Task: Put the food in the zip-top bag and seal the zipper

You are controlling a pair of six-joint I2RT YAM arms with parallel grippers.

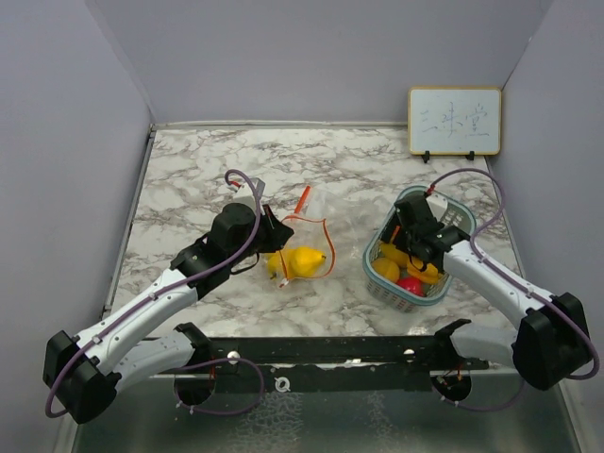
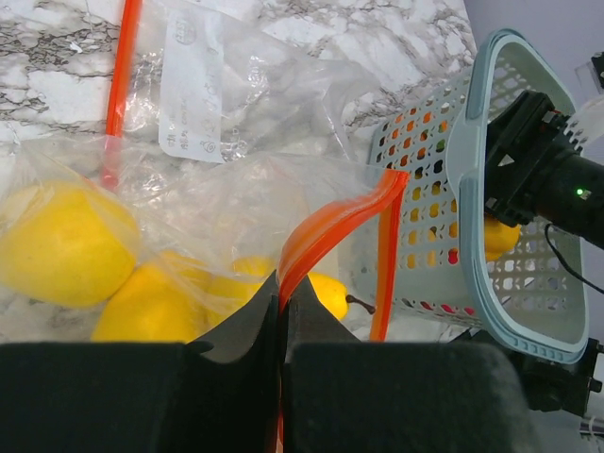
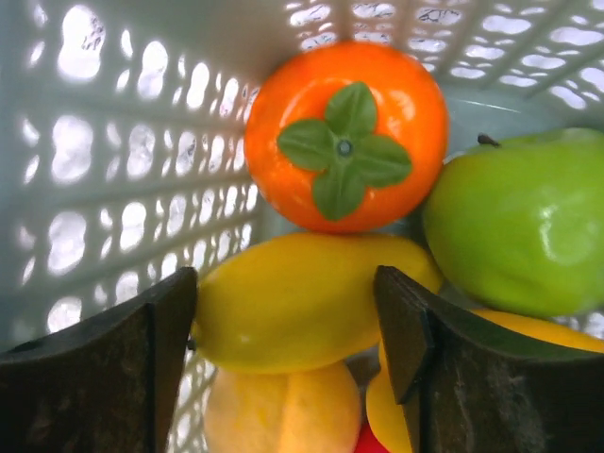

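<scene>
The zip bag [image 1: 343, 226] lies mid-table with yellow fruit [image 2: 66, 241] inside. My left gripper [image 1: 278, 226] is shut on the bag's orange zipper rim [image 2: 330, 226], holding the mouth up. My right gripper [image 1: 401, 236] is down in the basket [image 1: 396, 297], part open, its fingers either side of a yellow oblong fruit [image 3: 302, 297]; whether they touch it I cannot tell. An orange persimmon [image 3: 344, 127], a green apple [image 3: 519, 217], a peach-coloured fruit [image 3: 274, 415] and other yellow and red pieces surround it.
A small whiteboard [image 1: 453, 119] stands at the back right. The marble table [image 1: 208, 160] is clear at the back and left.
</scene>
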